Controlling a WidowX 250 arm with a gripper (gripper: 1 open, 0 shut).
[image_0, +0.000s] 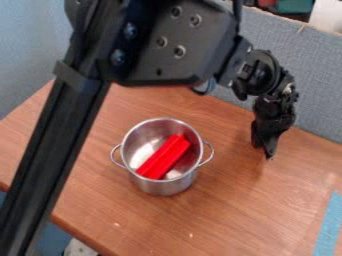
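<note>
A steel pot (147, 175) with two wire handles stands on the wooden table (107, 225), left of centre. A red rectangular bar (164, 157) lies inside it. My black gripper (267, 142) is at the right, low over the table near the back, apart from the pot, shut with nothing visible between its fingers.
A grey padded wall (310, 70) runs along the back of the table. A blue tape strip (327, 225) lies at the right edge. The table is clear in front of the gripper and at the left.
</note>
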